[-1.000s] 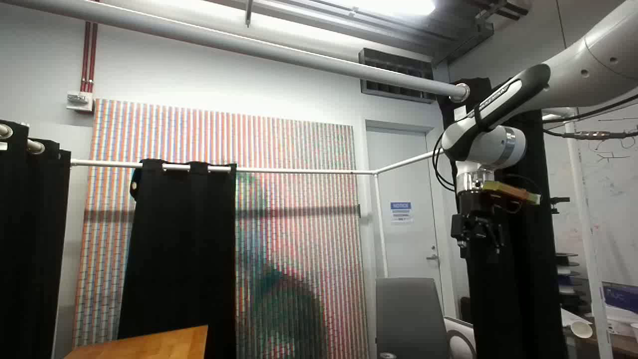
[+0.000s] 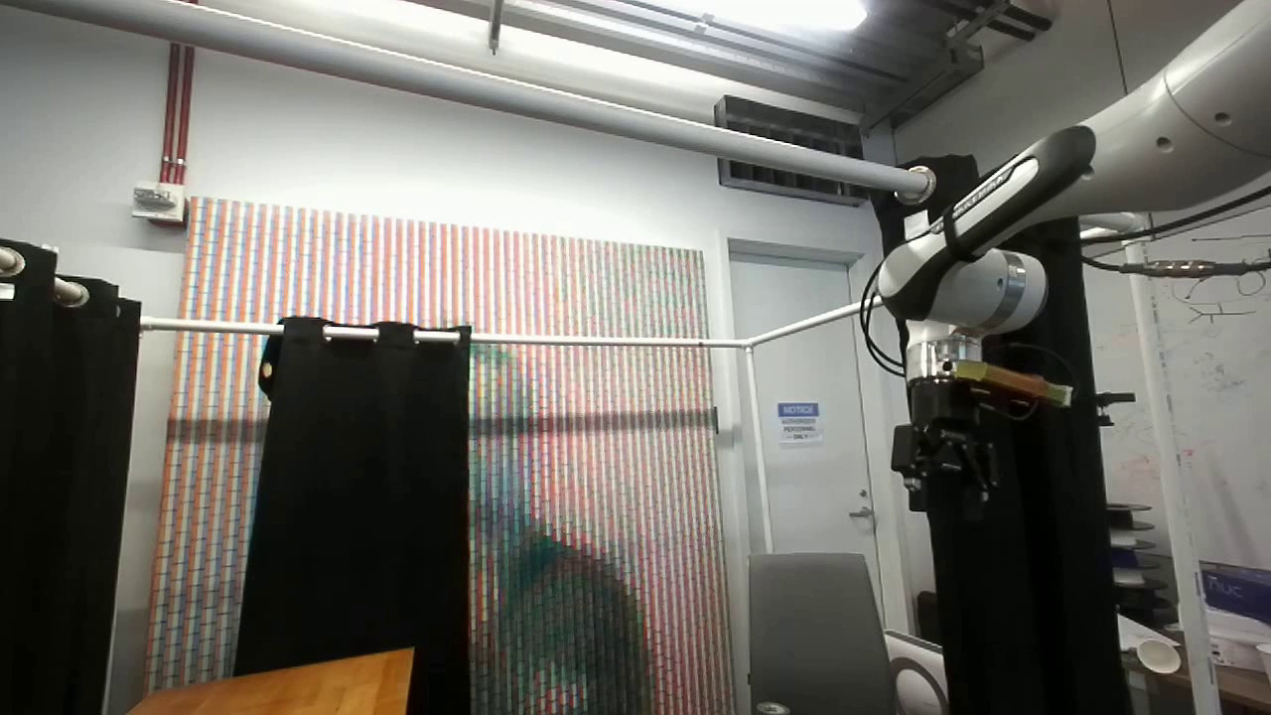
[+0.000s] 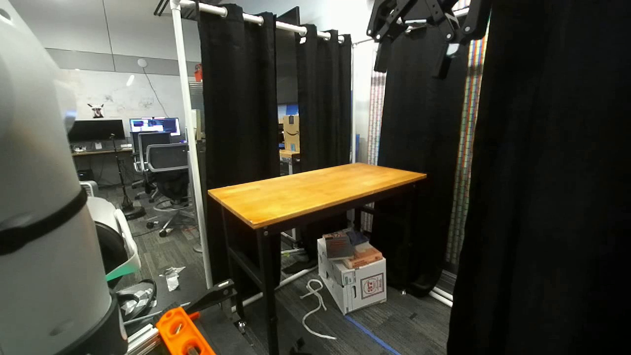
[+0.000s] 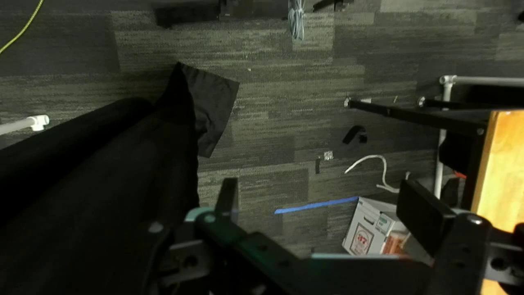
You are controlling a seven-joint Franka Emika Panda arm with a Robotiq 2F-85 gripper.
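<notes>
High in the air, my gripper [image 3: 412, 61] points downward with its two black fingers [image 3: 442, 62] well apart. Nothing is held between them. In the wrist view the open gripper hangs over dark carpet, with a black curtain [image 4: 108, 196] on the left side. A wooden-topped table [image 3: 319, 186] has a bare top; the wrist view catches only its edge at the right. Seen from exterior view 1, the gripper [image 2: 949, 471] is in front of a black curtain, far from the table [image 2: 286, 691].
Beneath the table stands a white box [image 3: 367, 290] with smaller packages on it. A white rope [image 3: 313, 307] and blue tape [image 3: 372, 335] lie on the floor. Black curtains [image 3: 544, 177] hang around the area. A grey chair [image 2: 816, 632] stands near the door.
In exterior view 1 my gripper and its mount have shifted slightly to the left. The rest of the scene looks the same.
</notes>
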